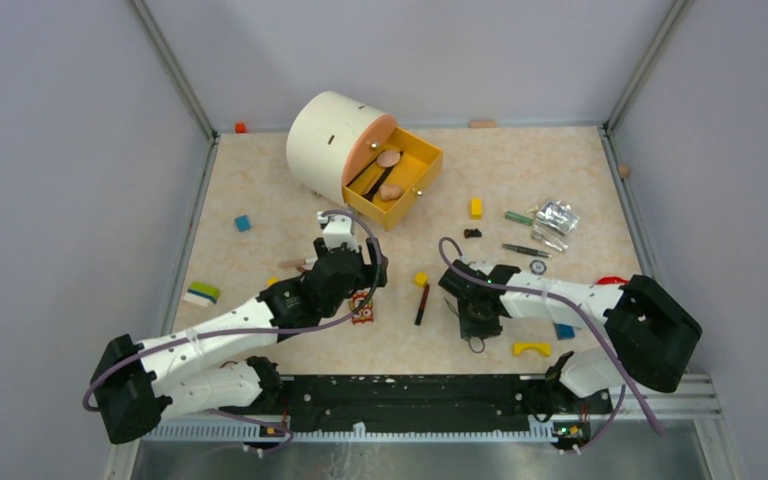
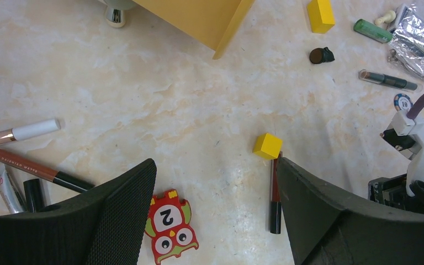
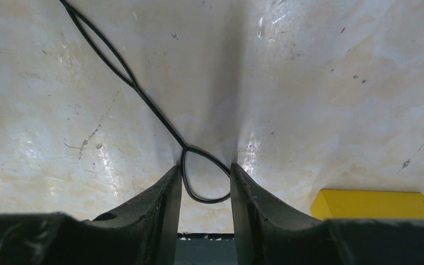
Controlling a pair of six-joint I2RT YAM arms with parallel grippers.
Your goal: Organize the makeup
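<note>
The white cylindrical organizer [image 1: 325,140] has its yellow drawer [image 1: 410,180] pulled out, holding brushes and a pink sponge. My left gripper stands open above the table, over an owl card [image 2: 171,232] and near lip pencils [image 2: 27,165] and a white-capped tube [image 2: 36,129]. A dark red pencil [image 2: 275,204] lies beside a yellow cube [image 2: 268,146]. My right gripper is low on the table, fingers partly apart around the loop of a thin black cord [image 3: 157,113]; whether it grips the cord I cannot tell.
A yellow block [image 3: 372,203] lies right of the right gripper. A silver packet [image 1: 558,217], a green tube [image 1: 517,217] and small items lie at the right. A blue cube [image 1: 243,222] sits at the left; the table's back left is mostly clear.
</note>
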